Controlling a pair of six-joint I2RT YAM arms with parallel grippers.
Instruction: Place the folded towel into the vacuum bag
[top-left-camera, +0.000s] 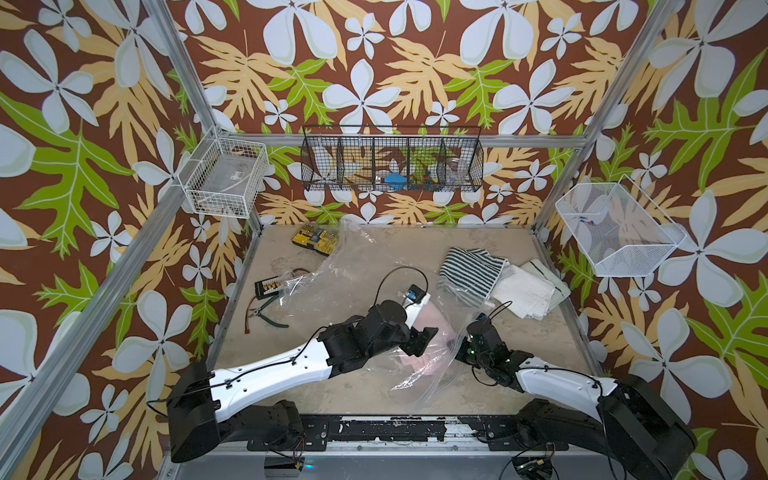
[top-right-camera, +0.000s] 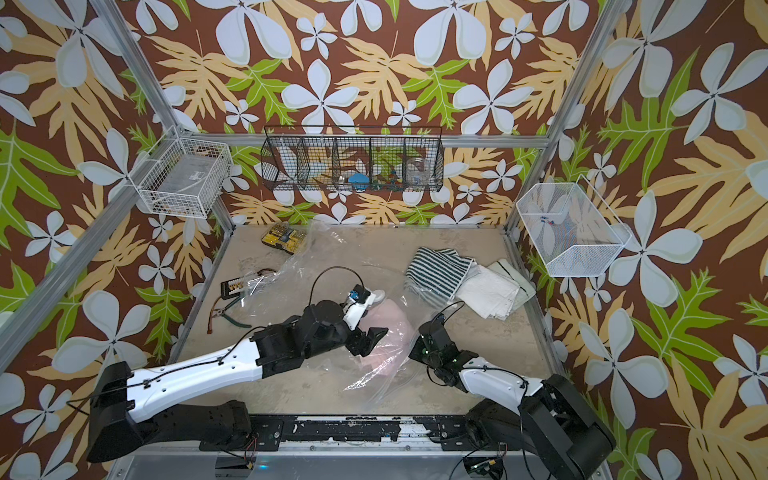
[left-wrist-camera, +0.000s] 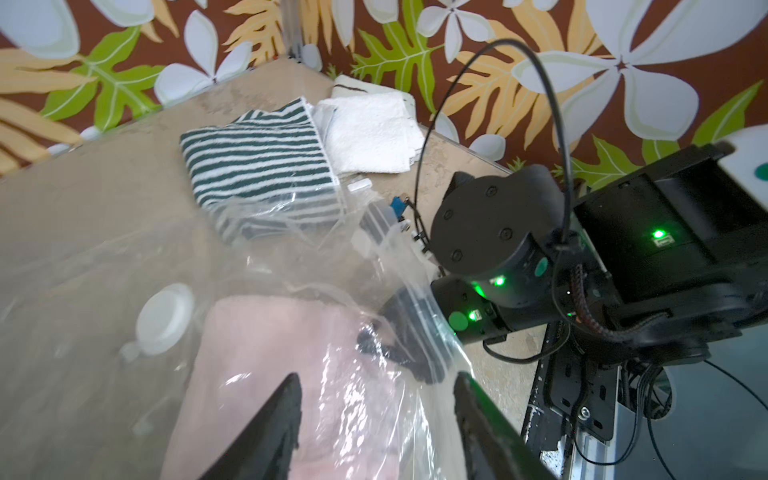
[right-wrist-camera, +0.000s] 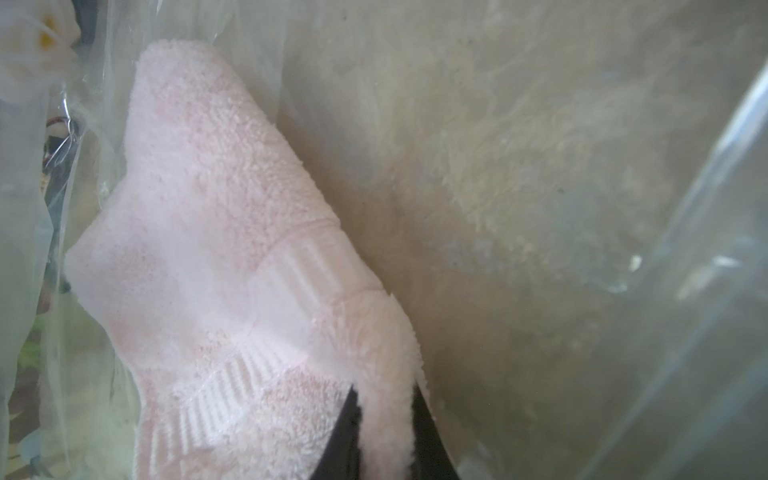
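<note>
A pink towel (left-wrist-camera: 272, 384) lies within the clear vacuum bag (left-wrist-camera: 120, 376), which has a white valve cap (left-wrist-camera: 164, 318). My right gripper is shut on a fold of the towel, with the bag's plastic around it. My left gripper hangs over the bag and towel, its fingers apart with nothing seen held between them.
Striped (top-left-camera: 468, 272) and white (top-left-camera: 524, 292) towels lie at the back right. Pliers (top-left-camera: 268, 316), a black tool case (top-left-camera: 268, 286) and a yellow box (top-left-camera: 314, 237) are at the left. Wire baskets hang on the frame.
</note>
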